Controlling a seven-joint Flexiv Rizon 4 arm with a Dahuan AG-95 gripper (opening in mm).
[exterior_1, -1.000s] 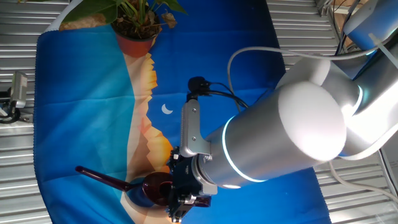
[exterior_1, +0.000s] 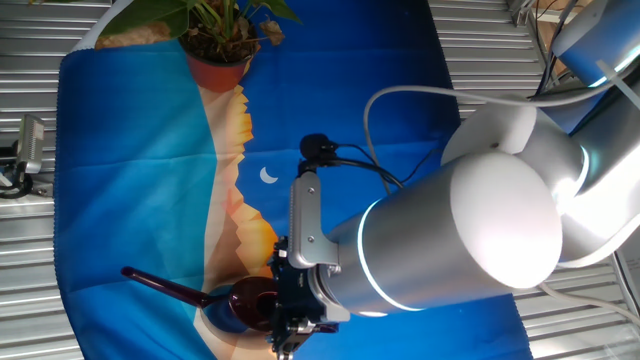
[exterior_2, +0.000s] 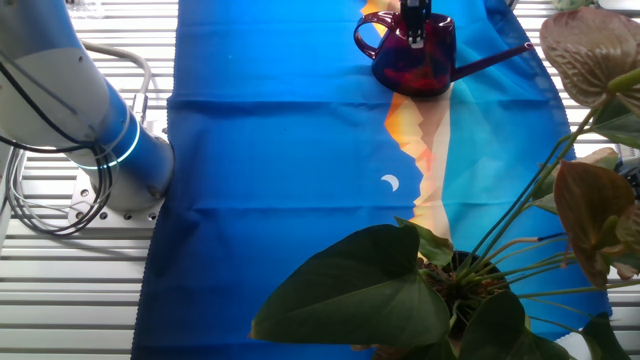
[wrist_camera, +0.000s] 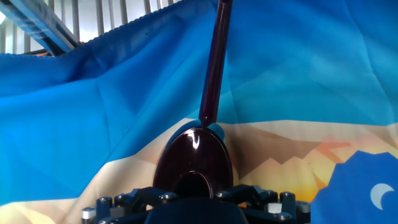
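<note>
A glossy dark red watering can (exterior_2: 414, 62) stands upright on the printed cloth, its long spout (exterior_1: 165, 286) pointing away from the arm. In the wrist view the can's body (wrist_camera: 194, 155) lies just ahead of the gripper, its spout running up the picture. My gripper (exterior_2: 416, 38) is down at the top of the can on the handle side. The gripper's linkages spread to both sides at the bottom of the wrist view, but its fingertips are largely hidden, so neither its opening nor any hold on the can is clear.
A potted plant (exterior_1: 215, 75) with broad leaves stands at the other end of the blue beach-print cloth (exterior_2: 290, 150). The middle of the cloth is clear but creased. Cables (exterior_1: 400, 92) loop beside the arm. A metal slatted table (exterior_1: 30, 250) surrounds the cloth.
The watering can looks unmoved.
</note>
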